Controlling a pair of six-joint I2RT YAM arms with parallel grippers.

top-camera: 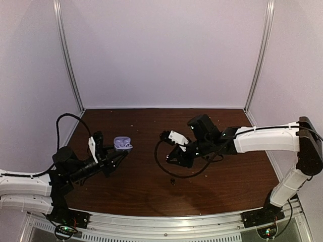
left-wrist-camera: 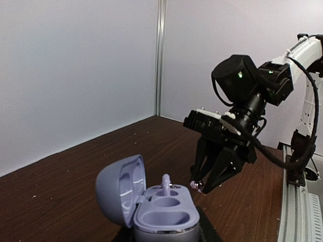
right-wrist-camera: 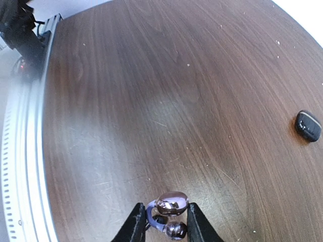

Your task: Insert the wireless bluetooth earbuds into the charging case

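In the left wrist view the purple charging case (left-wrist-camera: 166, 219) stands upright with its lid (left-wrist-camera: 118, 189) swung up on the left. Its hollows face up and the near ones look empty, with an earbud seated at the back, its band sticking up. My left gripper (top-camera: 119, 153) is shut on the case's lower body, holding it above the table. To the right, my right gripper points downward, shut on a shiny purple earbud (right-wrist-camera: 171, 202), whose curved band and round end show between the fingertips. The two grippers are apart.
On the wooden table (top-camera: 136, 186) lies a small dark object (top-camera: 173, 181), too small to identify. A black rounded box (right-wrist-camera: 308, 126) rests on the table too. Most of the tabletop is bare; a metal rail (top-camera: 166, 234) runs along the front.
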